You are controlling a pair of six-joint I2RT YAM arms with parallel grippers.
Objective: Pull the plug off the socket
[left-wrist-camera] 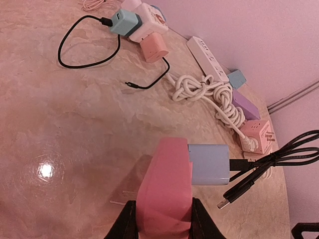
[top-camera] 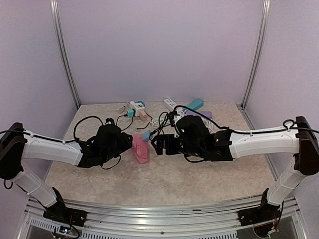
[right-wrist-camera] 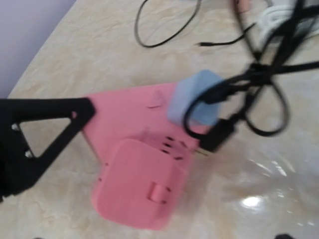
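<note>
In the left wrist view my left gripper is shut on the pink socket (left-wrist-camera: 167, 186), which it holds up at an angle. A light blue plug (left-wrist-camera: 209, 164) is still against the socket's side, with a bundled black cable (left-wrist-camera: 269, 160) trailing from it. My right gripper (top-camera: 158, 144) is open just right of the socket and plug in the top view. From the right wrist view, the socket's holed face (right-wrist-camera: 144, 179) and the plug (right-wrist-camera: 197, 97) lie in front of it; its fingertips barely show at the bottom edge, and nothing is between them.
Toward the back left sits a white adapter block (top-camera: 137, 107) with a teal charger (top-camera: 130, 113) and black leads. A white power strip (top-camera: 170, 104), a teal box (top-camera: 194, 104) and coiled white cord (left-wrist-camera: 199, 89) lie behind my right arm. The table's front is clear.
</note>
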